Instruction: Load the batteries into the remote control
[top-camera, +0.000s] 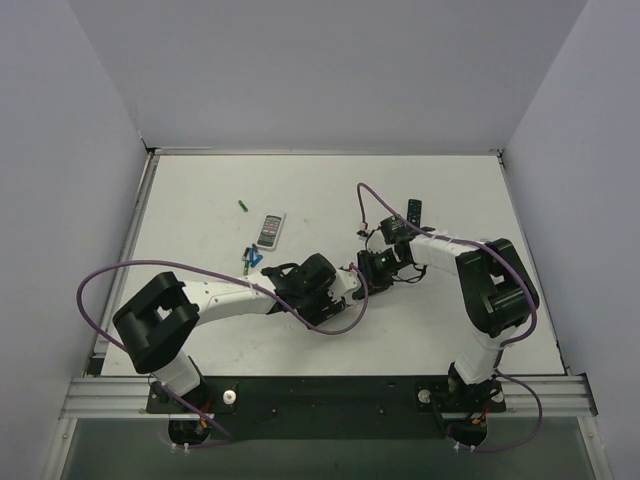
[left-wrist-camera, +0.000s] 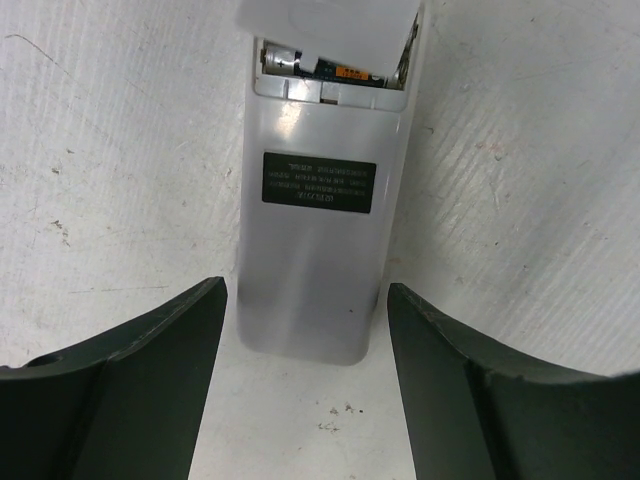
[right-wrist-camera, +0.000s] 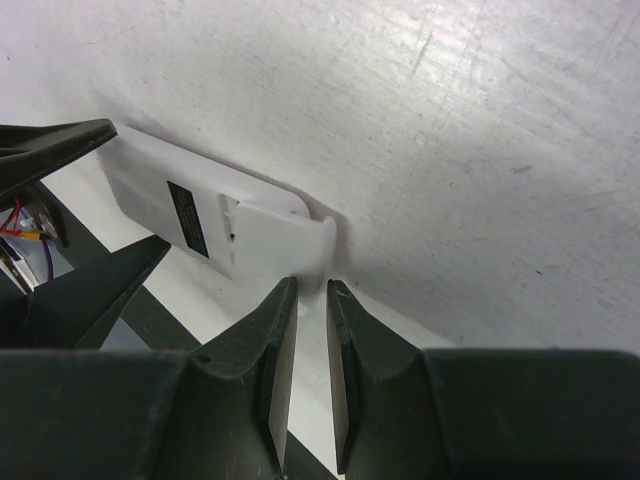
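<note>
The silver remote (left-wrist-camera: 310, 260) lies back-up on the table, its battery cover (left-wrist-camera: 325, 25) sitting askew over the compartment, where part of a battery (left-wrist-camera: 335, 72) shows. My left gripper is part open, fingertips either side of the remote's lower end, seen also in the right wrist view. My right gripper has its fingertips slightly apart at the cover (right-wrist-camera: 280, 245), at the compartment end; whether they touch it is unclear.
In the top view, a white calculator-like remote (top-camera: 270, 230) and several loose batteries (top-camera: 252, 257) lie at left and back. A black remote (top-camera: 414, 211) lies behind the right arm. The front of the table is clear.
</note>
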